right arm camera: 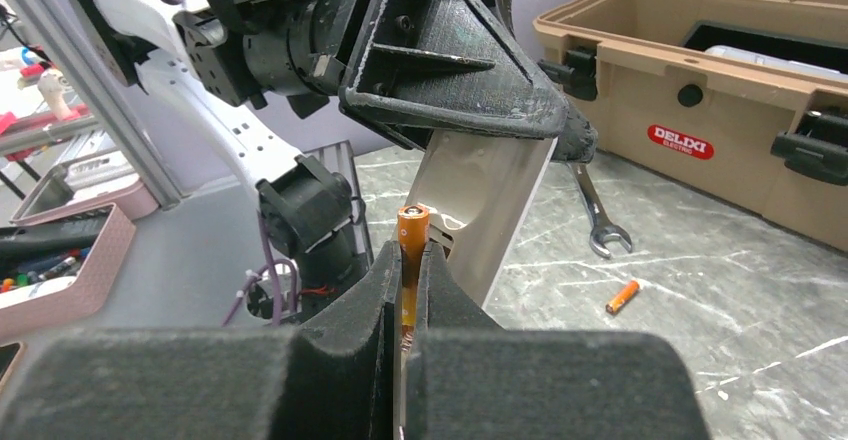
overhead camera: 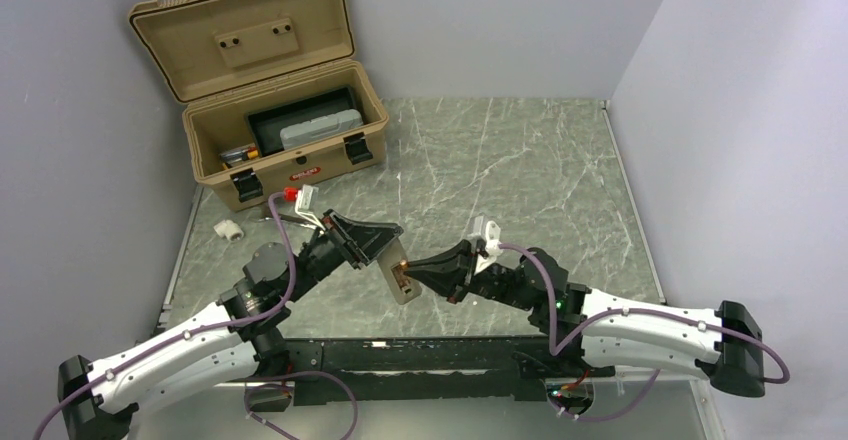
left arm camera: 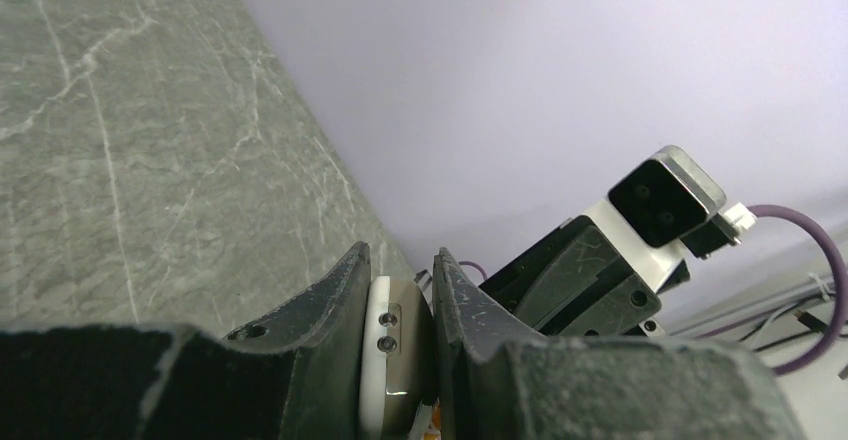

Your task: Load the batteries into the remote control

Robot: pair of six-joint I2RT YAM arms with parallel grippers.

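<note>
The remote control hangs back side out over the table's front middle, with my left gripper shut on it; in the left wrist view only its end shows between the fingers. My right gripper is shut on an upright orange battery, held at the remote's open compartment; whether it touches cannot be told. A second orange battery lies loose on the marble table.
An open tan toolbox stands at the back left, with a wrench in front of it. A white piece lies at the left. The right and back of the table are otherwise clear.
</note>
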